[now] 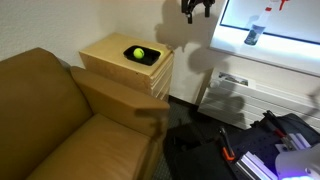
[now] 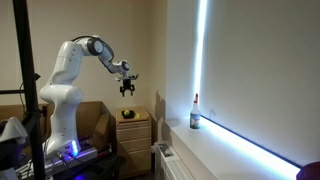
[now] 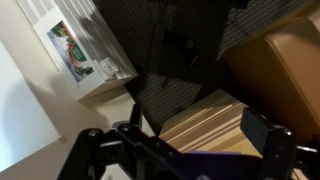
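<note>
A green ball [image 1: 139, 52] lies in a black tray [image 1: 129, 57] on top of the light wooden cabinet [image 1: 105, 50]. My gripper [image 1: 198, 14] hangs in the air to the right of the cabinet in exterior view 1, its fingers spread and nothing between them. In exterior view 2 the gripper [image 2: 127, 91] is above the cabinet [image 2: 134, 132]. The wrist view has the two dark fingers wide apart, the gripper over the cabinet's wooden edge [image 3: 205, 120]; neither ball nor tray shows there. A bottle with a red top [image 2: 195, 113] stands on the windowsill [image 2: 225, 145].
A brown sofa [image 1: 70, 125] sits before the cabinet. Beneath the sill is a white radiator [image 1: 250, 102]. Dark floor [image 3: 165, 60] with a small black object [image 3: 178, 40] lies below. Air around the gripper is clear.
</note>
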